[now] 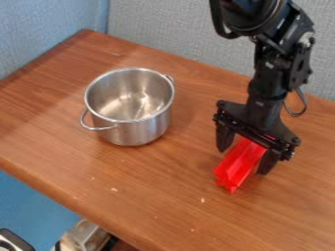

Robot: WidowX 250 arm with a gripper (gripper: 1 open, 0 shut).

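Observation:
A bright red elongated object (237,166) lies on the wooden table, tilted diagonally, right of centre. The black gripper (252,147) comes down from the top right and is shut on the red object, its fingers around the upper part, which is partly hidden by them. The lower end of the object shows below the gripper.
A steel pot with two handles (128,104) stands on the wooden table (118,186) at left of centre. The table's left edge borders a blue area. Bare wood lies in front of the pot and behind it at the far left.

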